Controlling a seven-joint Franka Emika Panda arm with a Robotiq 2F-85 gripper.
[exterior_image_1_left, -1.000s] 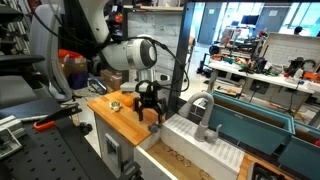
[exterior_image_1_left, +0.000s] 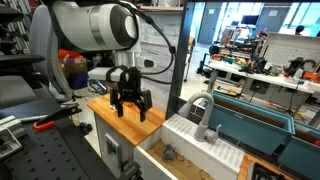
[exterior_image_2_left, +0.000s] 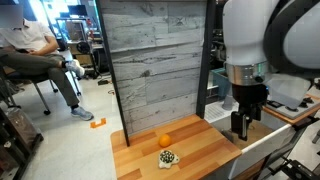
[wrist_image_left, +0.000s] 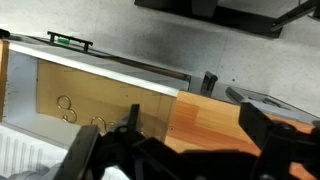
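Observation:
My gripper (exterior_image_1_left: 128, 112) stands open above the wooden board (exterior_image_1_left: 135, 125), with nothing between its fingers (exterior_image_2_left: 239, 126). In the wrist view, the dark fingers (wrist_image_left: 263, 145) spread apart over the board's end and the open drawer (wrist_image_left: 95, 69). Several metal rings (wrist_image_left: 65, 104) lie loose on the drawer's tan bottom. An orange ball (exterior_image_2_left: 165, 141) rests on the board, apart from the gripper in exterior view 2. Nearby on the same board is a small, pale, patterned thing (exterior_image_2_left: 168, 159), too small to identify.
A tall grey panel (exterior_image_2_left: 160, 70) rises along the board's back edge. The drawer's front wall (wrist_image_left: 120, 67) stands up beside the board. A teal bin (exterior_image_1_left: 245, 116) lies beyond the drawer, and a grey faucet (exterior_image_1_left: 205, 120) stands near it.
In exterior view 1 the arm has come towards the camera and slightly left, so it looks larger. It now covers the small thing on the board that showed earlier. The fingers remain open.

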